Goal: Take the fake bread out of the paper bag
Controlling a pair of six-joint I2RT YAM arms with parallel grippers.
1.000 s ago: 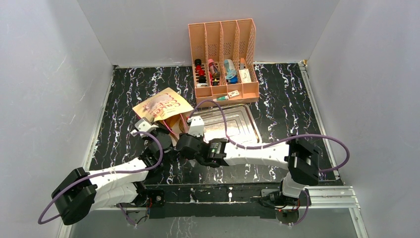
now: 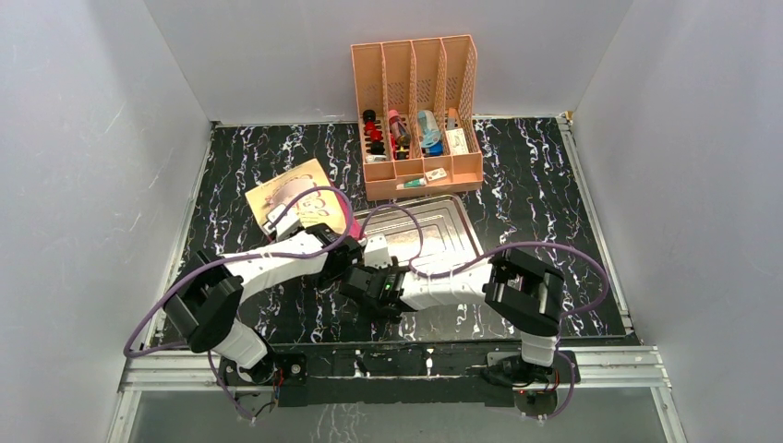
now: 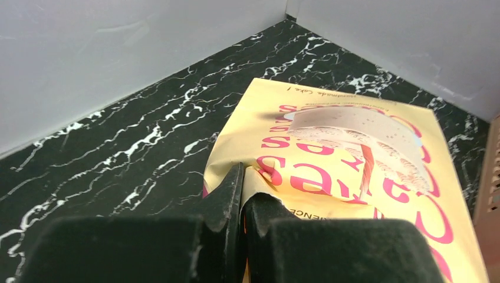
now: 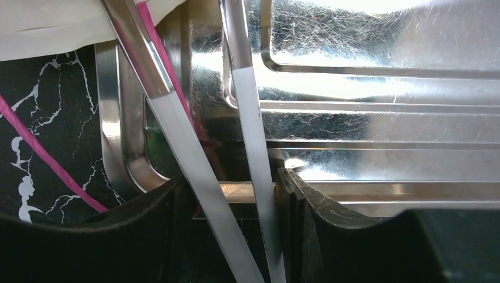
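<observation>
A yellow paper bag [image 3: 330,177] with pink lettering lies on the black table at the left. My left gripper is shut on its folded edge, with thin paper between the fingers. In the right wrist view, metal tongs [image 4: 250,112] with pale grey handles stand between the fingers of my right gripper. Their two arms are spread a little, and each lies against a finger; the tips run out of that view towards the bag's pale paper [image 4: 47,26]. No bread shows; the bag's inside is hidden, and in the top view the arms cover both grippers' fingertips.
A silver tray [image 2: 457,226] lies right of the bag, partly under the right arm. Behind it stands an orange divided organizer [image 2: 415,175] with small bottles. A pink bag cord [image 4: 44,150] loops near the tray corner. The table's right side is clear.
The left arm has swung to the right. The bag has gone from raised with its mouth open to flatter. My right wrist has moved slightly nearer the front edge.
</observation>
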